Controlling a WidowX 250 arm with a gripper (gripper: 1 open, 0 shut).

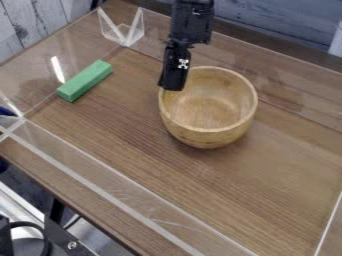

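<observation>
The black gripper (175,78) comes down from the top centre, its tips at the back-left rim of a round wooden bowl (207,125). It looks shut, with nothing visible between its fingers. A green block (84,81) lies to the left of the bowl. The bowl's inside looks empty.
A clear plastic container (122,27) stands at the back left. The wooden table (187,200) is bare in front and to the right. Black cables (27,230) lie at the bottom-left edge.
</observation>
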